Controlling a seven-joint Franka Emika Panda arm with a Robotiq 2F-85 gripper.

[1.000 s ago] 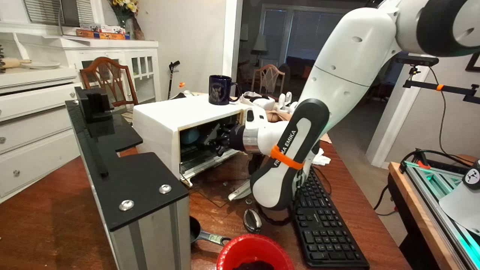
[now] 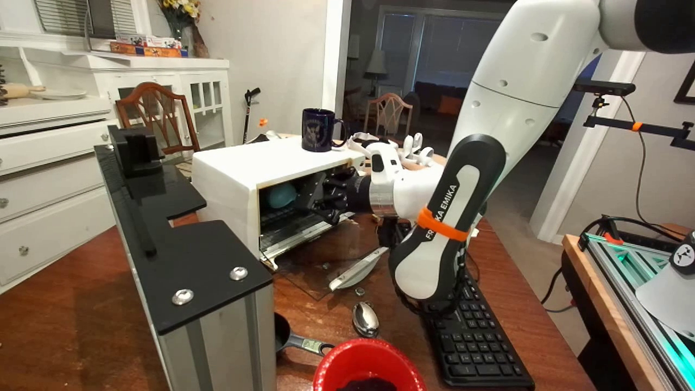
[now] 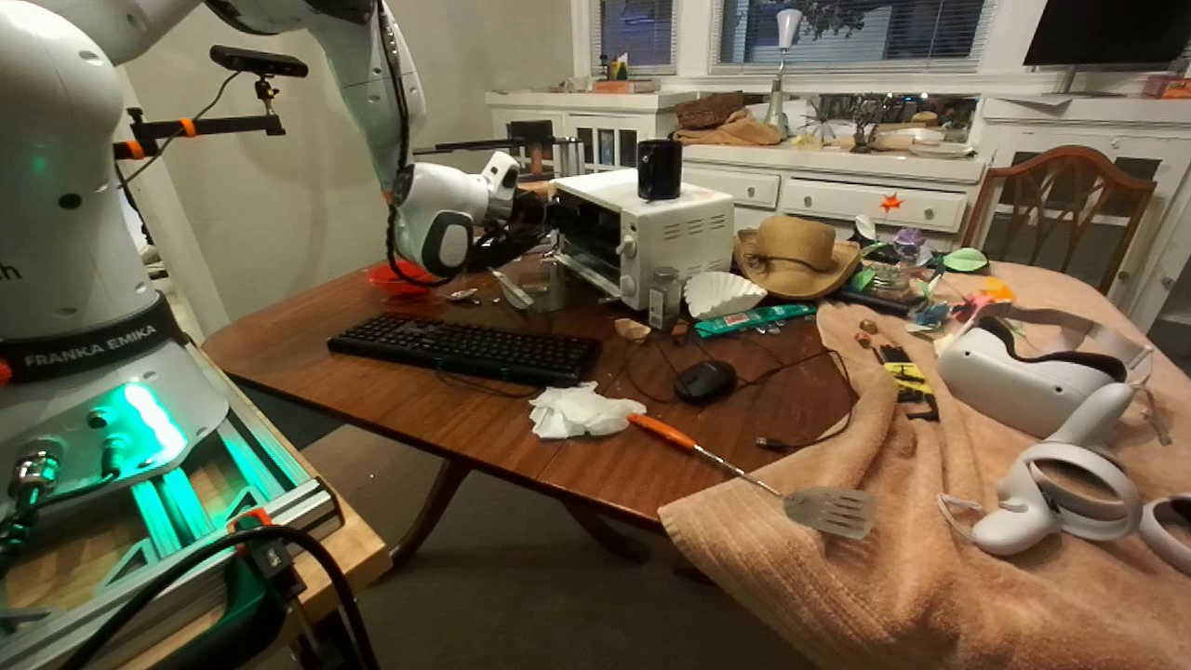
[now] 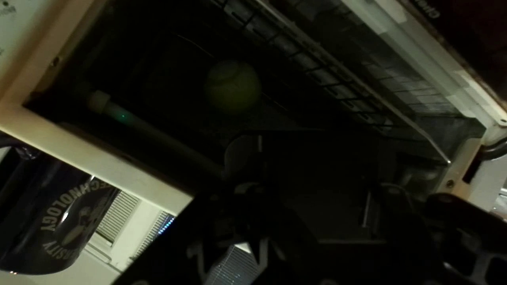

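A white toaster oven (image 2: 241,159) stands on the table with its front open. Inside, towards the back, lies a round ball (image 2: 281,195); the wrist view shows the ball (image 4: 233,86) as dull yellow-green. My gripper (image 2: 320,199) is at the oven's opening, in front of the ball and apart from it. It is shut on a dark, flat-faced object (image 4: 323,183), whose details are lost in shadow. A dark blue mug (image 2: 317,130) rests on top of the oven.
Below the opening are a white-edged piece (image 2: 358,269), a metal spoon (image 2: 365,319) and a red bowl (image 2: 339,359). A black keyboard (image 2: 479,335) lies under the arm. The oven's frame (image 4: 95,147) and wire rack (image 4: 304,64) border the gripper closely.
My arm has drawn back to the right, bringing the gripper partway outward from the oven. The dark object has moved with it. The ball remains inside, and the mug stays on top.
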